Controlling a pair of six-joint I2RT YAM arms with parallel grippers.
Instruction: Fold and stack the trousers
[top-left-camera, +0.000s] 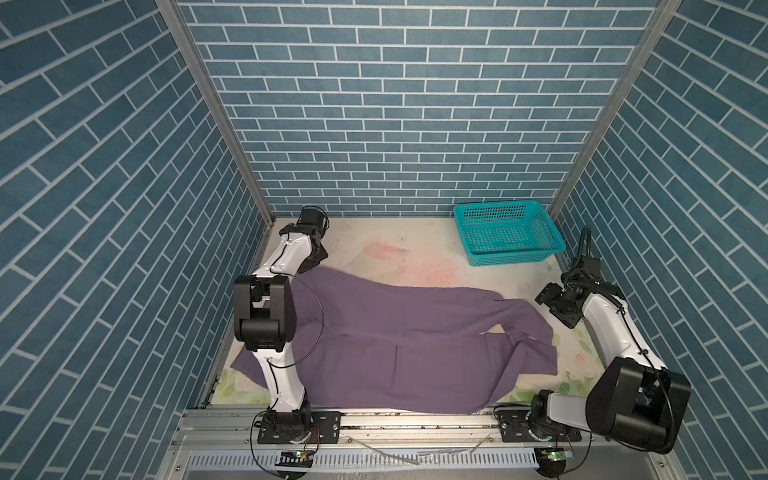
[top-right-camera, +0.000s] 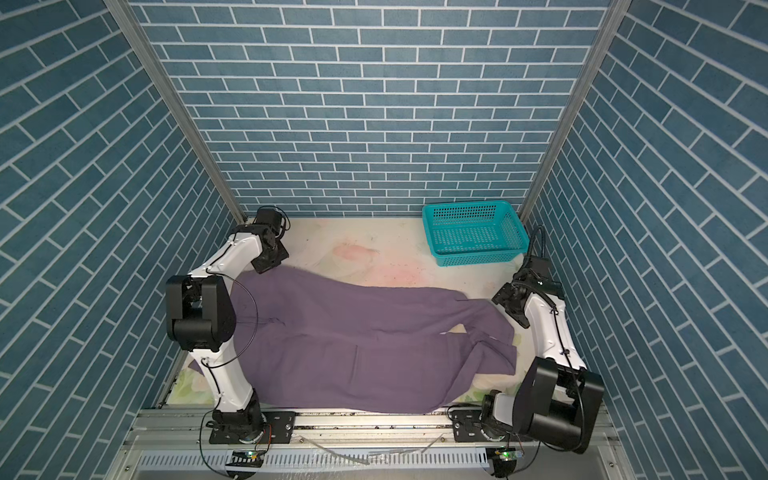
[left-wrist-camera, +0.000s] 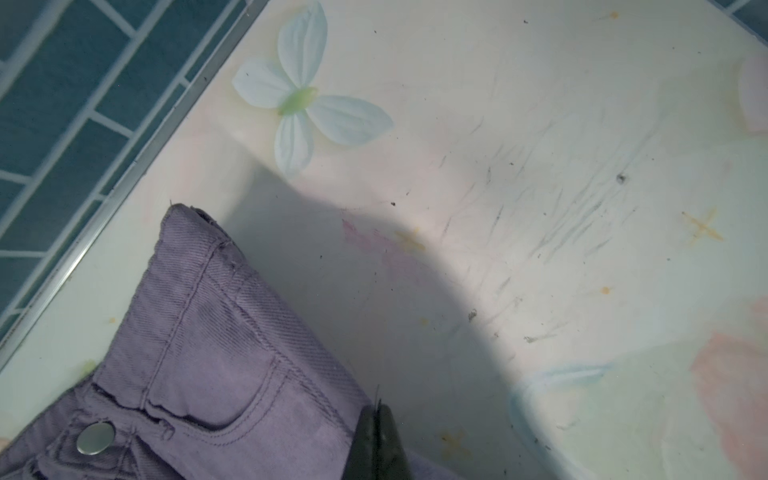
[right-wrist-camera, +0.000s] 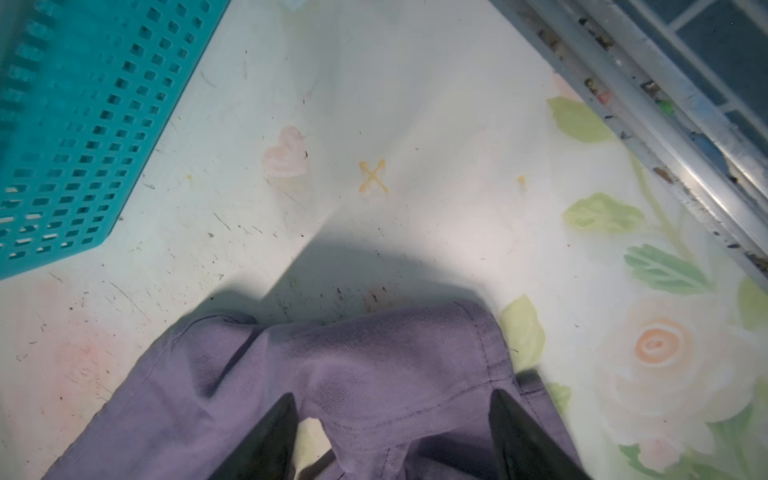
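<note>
Purple trousers (top-left-camera: 400, 368) lie spread sideways across the table, waistband to the left, leg ends to the right. My left gripper is shut on their far edge near the front pocket, pulling that edge toward the back; a shadow beside it suggests the cloth is lifted. The button (left-wrist-camera: 95, 438) and waistband show in the left wrist view. Over the leg ends at right, my right gripper stands open, its fingers (right-wrist-camera: 276, 440) on either side of a rumpled hem (right-wrist-camera: 488, 352) and nothing gripped. The left arm hides part of the waist in the top views.
An empty teal basket (top-left-camera: 512, 257) stands at the back right. The pale table (top-left-camera: 384, 232) is bare at the back left and middle. Brick-pattern walls with metal rails close in the back and sides.
</note>
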